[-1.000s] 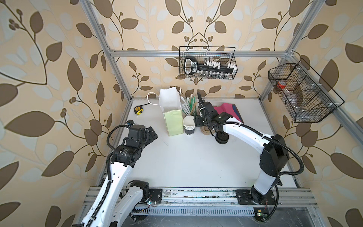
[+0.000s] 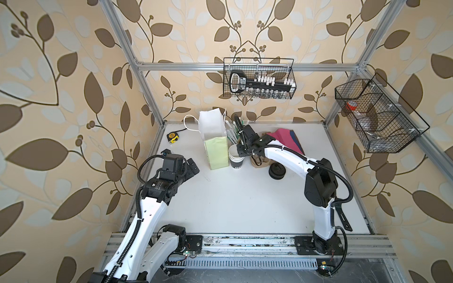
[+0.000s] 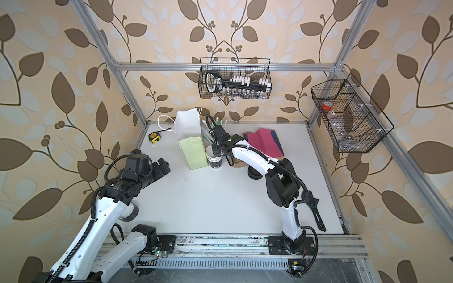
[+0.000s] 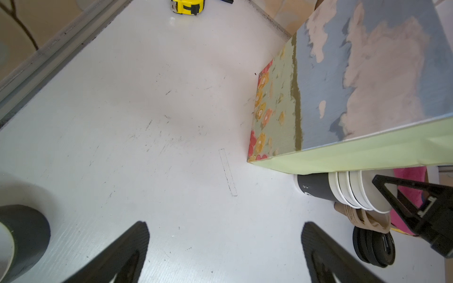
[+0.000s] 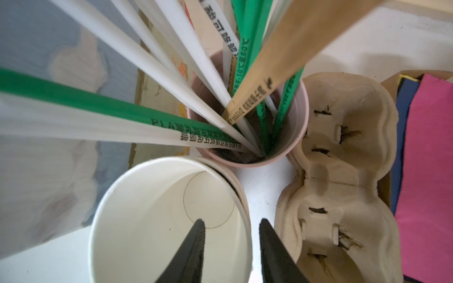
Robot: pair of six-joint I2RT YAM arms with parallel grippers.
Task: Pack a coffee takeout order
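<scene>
Nested white paper cups with dark bottoms (image 4: 318, 186) stand upright beside a tall green paper bag (image 2: 217, 153). My right gripper straddles the near wall of the top cup (image 5: 141, 207), one finger inside the mouth and the other outside. A gap shows between its fingers and the rim, so it is open. Over bare table at the left hovers my left gripper, wide open and empty. Behind the cups, a pink holder (image 5: 302, 113) is full of wrapped straws. A moulded carrier (image 5: 349, 176) and black lids (image 2: 277, 170) lie to the right.
A lone dark cup (image 4: 30, 240) stands at the left, by the left arm. Pink napkins (image 5: 429, 179) lie behind the carrier; a yellow tape measure (image 2: 172, 137) is at the back left. The table's front middle is clear.
The right arm has swung left, carrying its gripper from beside the cups to over their rim. The left arm has barely moved, and the bag and cups appear unmoved.
</scene>
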